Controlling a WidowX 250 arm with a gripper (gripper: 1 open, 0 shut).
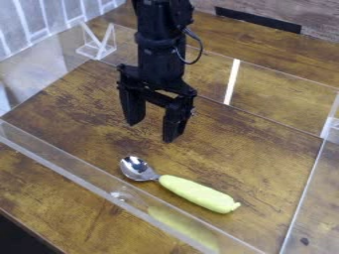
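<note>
A black robot arm comes down from the top middle, ending in a gripper (153, 125) that hangs over the wooden floor of a clear-walled enclosure, its two fingers apart with nothing visible between them. In front of it lies a spoon (138, 169) with a silver bowl and a thick pale yellow-green handle (199, 194), pointing toward the lower right. The gripper is above and behind the spoon, clear of it.
Clear plastic walls (93, 198) bound the wooden surface (265, 149) at front, sides and back. Floor left and right of the gripper is free. A white railing stands at the upper left.
</note>
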